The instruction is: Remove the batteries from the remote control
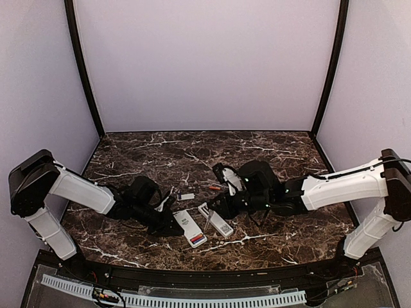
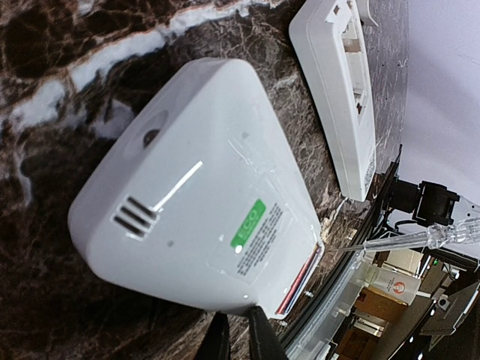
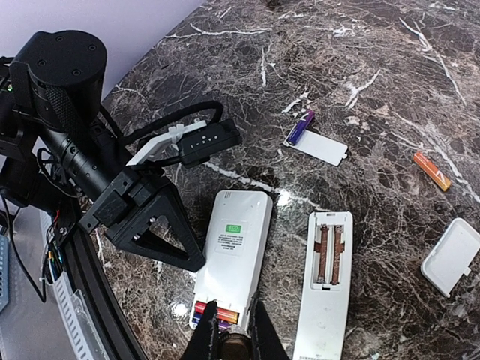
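A white remote with a green ECO label lies on the table. A red-and-blue battery and a purplish one below it sit in its near-end bay. My left gripper is shut, fingertips touching the remote's left side; whether they pinch its edge is unclear. My right gripper is shut on a slim tool with a clear handle, its thin shaft pointing to the bay end. Whether the tip touches a battery cannot be made out. An orange battery and a purple battery lie loose farther back.
A second white remote lies just right of the first, its compartment uncovered with no battery visible. One small white cover lies beside the purple battery, another white cover at the right. The far tabletop is clear.
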